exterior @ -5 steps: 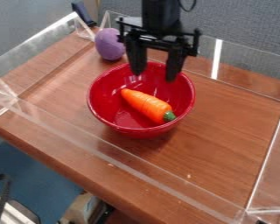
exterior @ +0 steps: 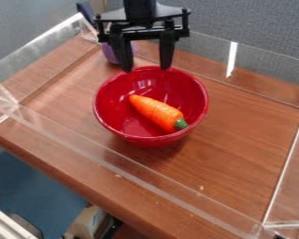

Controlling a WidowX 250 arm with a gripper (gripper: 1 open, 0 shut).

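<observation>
A red bowl [exterior: 177,86] sits in the middle of the wooden table, holding an orange carrot [exterior: 157,111] with a green top. The black gripper [exterior: 145,62] is above and behind the bowl's back rim, its two fingers apart with nothing seen between them. A purple object [exterior: 111,54], rounded, is mostly hidden behind the gripper's left finger at the back left.
Clear plastic walls [exterior: 230,59] edge the wooden tabletop [exterior: 234,159]. Bare wood lies to the right, left and front of the bowl. Beyond the front left edge is the blue floor [exterior: 27,171] with some items on it.
The gripper has moved left, toward the purple object, and now covers much of it. The bowl and carrot have stayed where they were.
</observation>
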